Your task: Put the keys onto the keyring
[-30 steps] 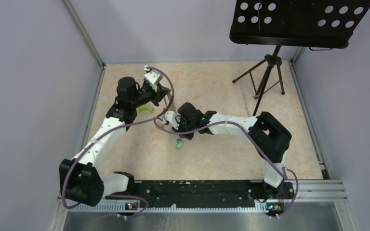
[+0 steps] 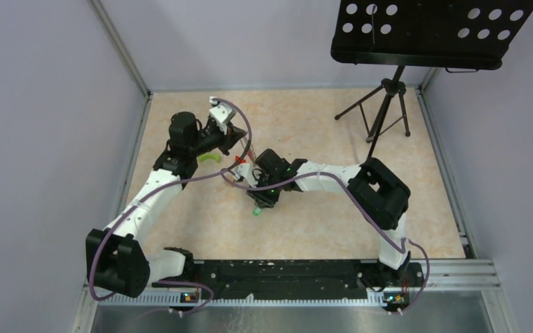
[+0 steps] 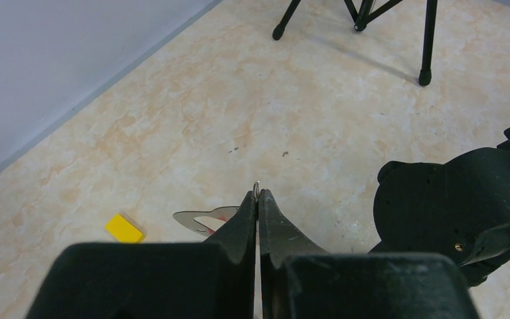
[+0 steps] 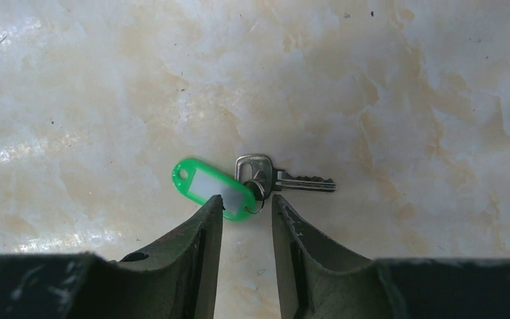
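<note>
A green key tag lies on the tabletop, its small metal ring at one end, with a silver key beside and partly under it. My right gripper is part open just over the ring end, fingertips either side of it, holding nothing visible. In the top view the tag shows below that gripper. My left gripper is shut high above the table at the left, a small thin metal piece showing at its tips; it is held.
A music stand stands at the back right. A yellow block lies under the left gripper, and the scissor-like metal piece hangs from its tips; a yellow-green object sits nearby. The front and right table areas are mostly clear.
My right arm has shifted slightly toward the front, its gripper now covering more of the tag's end. The left arm is nearly unchanged.
</note>
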